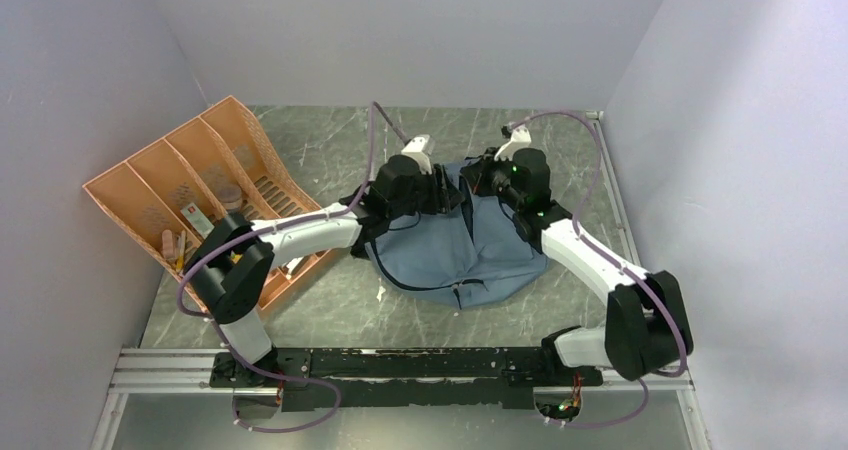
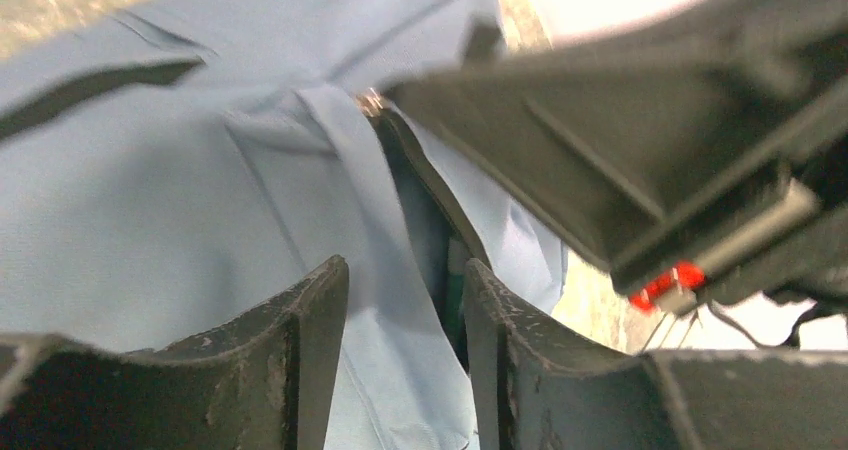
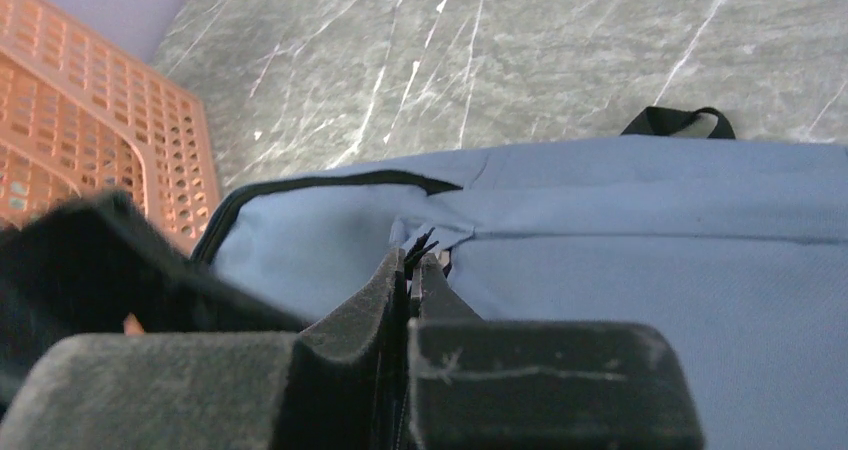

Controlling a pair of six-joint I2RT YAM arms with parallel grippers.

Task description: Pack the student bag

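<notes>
The blue-grey bag (image 1: 420,253) lies on the table under both grippers, its black-edged zipper opening (image 2: 438,185) gaping slightly in the left wrist view. Over one lip of that opening, my left gripper stands part open, bag fabric visible between and beyond its fingertips. My right gripper is shut, its tips beside the zipper's end. Whether a thin bit of zipper or cloth is pinched there is unclear. A dark green surface (image 2: 454,305) shows inside the opening.
An orange divided rack (image 1: 190,165) stands on the left, holding a white-and-green box (image 1: 197,219) and other small items behind my left arm. Grey marbled table (image 1: 330,150) is free behind the bag. Black straps (image 1: 410,287) cross the bag's front.
</notes>
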